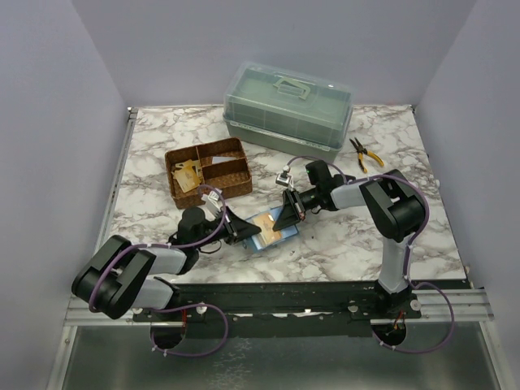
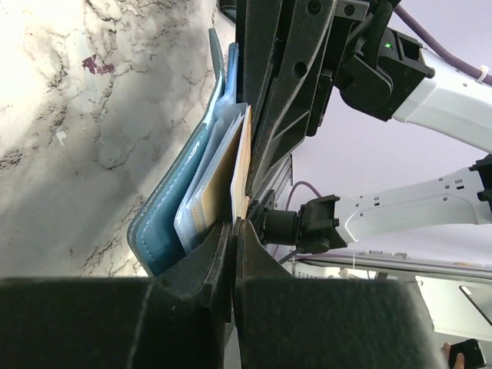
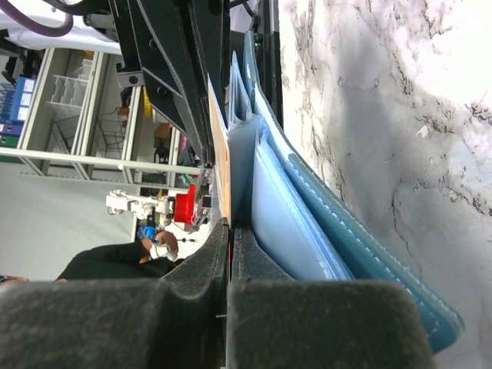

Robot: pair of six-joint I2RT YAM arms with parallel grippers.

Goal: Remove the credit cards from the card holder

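A blue card holder with clear sleeves stands open between my grippers at the front middle. In it an orange-tan card shows, upright in the wrist views. My left gripper is shut at the holder's left side, on the card or its sleeve. My right gripper is shut at the holder's right; its tips meet at the card's edge, and whether anything is between them is hard to see.
A wicker basket with yellow cards stands at the back left, a lidded green box at the back, pliers at the right. The table's front is clear beside the arms.
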